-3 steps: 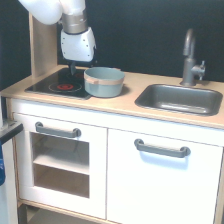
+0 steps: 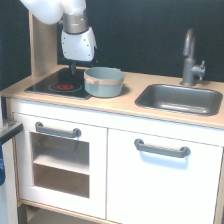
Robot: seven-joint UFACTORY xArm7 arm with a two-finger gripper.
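Note:
A grey-blue pot point(image 2: 104, 83) sits upright at the right side of the black stove top point(image 2: 55, 87), partly over its edge and the wooden counter. My gripper point(image 2: 75, 69) comes down from above, just left of the pot's rim and over the stove. Its dark fingers are small against the dark backdrop, so I cannot tell how they stand or whether they touch the pot. The white wrist housing point(image 2: 79, 44) shows clearly above them.
To the right, a metal sink point(image 2: 180, 99) is set into the counter, with a faucet point(image 2: 190, 62) behind it. Bare counter point(image 2: 128, 93) lies between pot and sink. A wooden post point(image 2: 43, 45) stands left of the arm. Below are cabinet doors point(image 2: 165, 180).

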